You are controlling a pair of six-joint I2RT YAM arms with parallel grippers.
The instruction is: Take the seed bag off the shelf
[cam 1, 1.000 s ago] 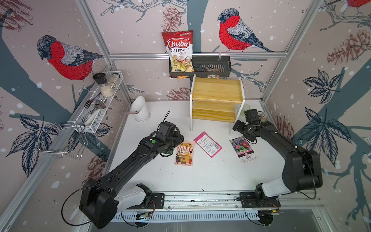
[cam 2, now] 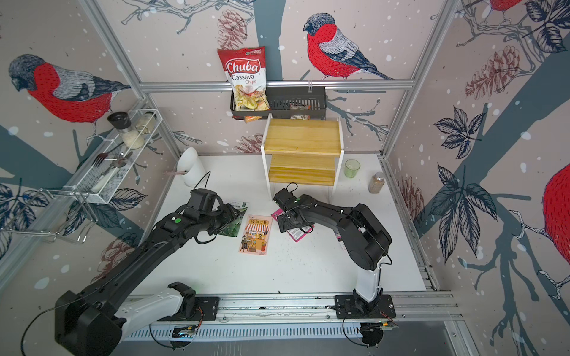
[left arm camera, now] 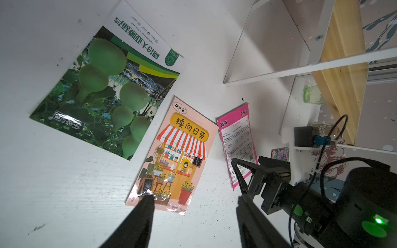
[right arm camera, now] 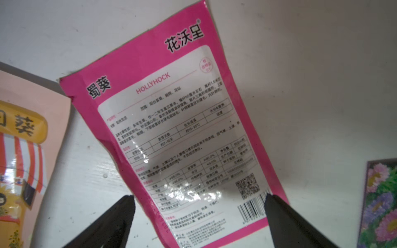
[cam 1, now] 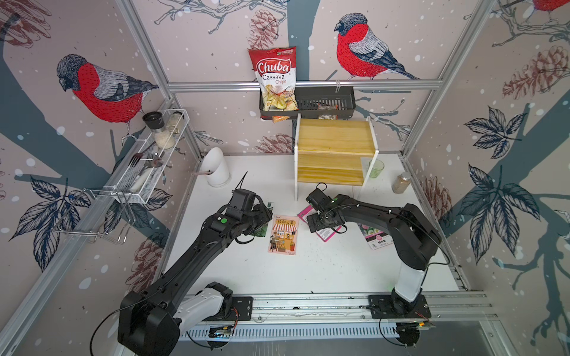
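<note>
Seed packets lie flat on the white table below the wooden shelf: a green gourd packet, a peach sunflower packet, a pink hollyhock packet and a flower packet at the right. My open left gripper hangs above the gourd and sunflower packets. My open right gripper is over the hollyhock packet, its fingers either side of the lower part; whether they touch it I cannot tell.
A white holder stands back left; a green glass and a jar stand right of the shelf. A wire rack hangs on the left wall, a dark basket with chips on the back rail. The table's front is clear.
My right gripper has moved left from the flower packet to over the hollyhock packet. My left gripper has shifted slightly left. The shelf appears shifted slightly right.
</note>
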